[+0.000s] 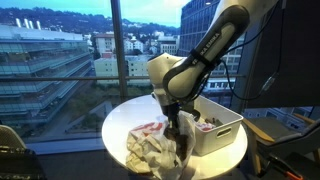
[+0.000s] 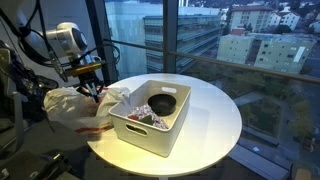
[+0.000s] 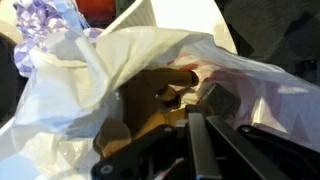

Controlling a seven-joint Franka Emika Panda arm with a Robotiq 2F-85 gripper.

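Observation:
A crumpled, whitish plastic bag [image 1: 150,150] lies at the table's front edge in exterior view 1. My gripper [image 1: 184,128] points down at the bag's right part, where pale plastic rises around the fingers. In the wrist view, the bag [image 3: 75,75] gapes open, with brown shapes and a dark block [image 3: 218,101] inside its mouth. The gripper is shut in front of that opening, and nothing shows clearly between its fingertips. In exterior view 2, the bag [image 2: 65,103] sits left of the bin, partly hiding the fingertips.
Right beside the bag stands a white bin [image 2: 150,137] holding a dark round pan [image 2: 162,104] and several colourful items. The white round table [image 2: 215,120] is clear on the bin's far side. Windows stand behind it.

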